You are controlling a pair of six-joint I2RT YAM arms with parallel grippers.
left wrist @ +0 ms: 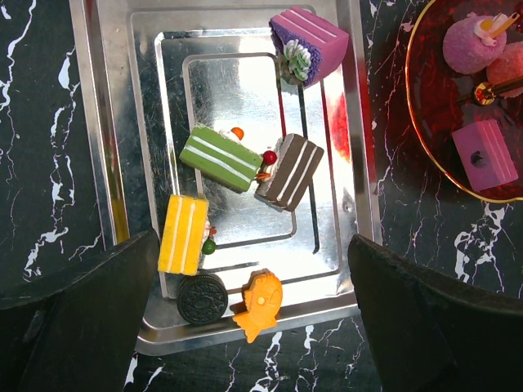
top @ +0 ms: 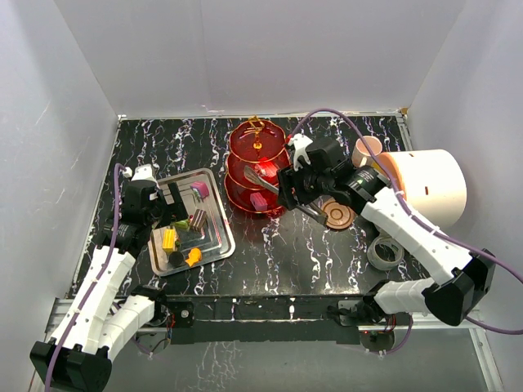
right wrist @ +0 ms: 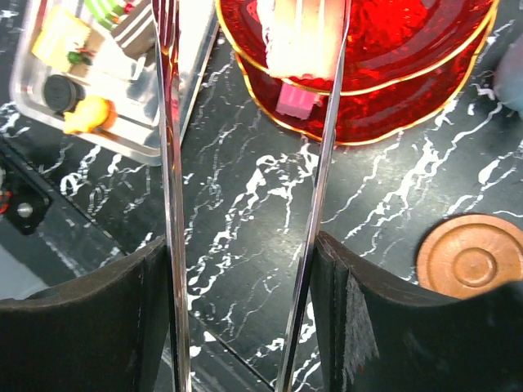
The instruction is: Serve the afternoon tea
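Note:
My right gripper is closed on metal tongs point(right wrist: 175, 204), a finger against each arm, the arms spread apart. Between the tongs' far ends, over the red tiered stand point(right wrist: 400, 73), a pale orange-and-white piece point(right wrist: 306, 37) shows; whether they grip it is unclear. A pink cake point(top: 259, 202) rests on the stand's lowest tier. The left gripper stands open and empty above the metal tray point(left wrist: 368, 188). On the tray are a purple cake point(left wrist: 315, 41), green cake point(left wrist: 221, 159), brown cake point(left wrist: 290, 173), yellow cake point(left wrist: 181, 233), black cookie point(left wrist: 202, 298) and orange fish-shaped piece point(left wrist: 261, 302).
Right of the stand lie a round wooden coaster point(top: 337, 214) and a roll of tape point(top: 385, 252). A pink mug point(top: 367, 150) and a large cream cylinder point(top: 429, 189) stand at the right. Between tray and tape, the front table is clear.

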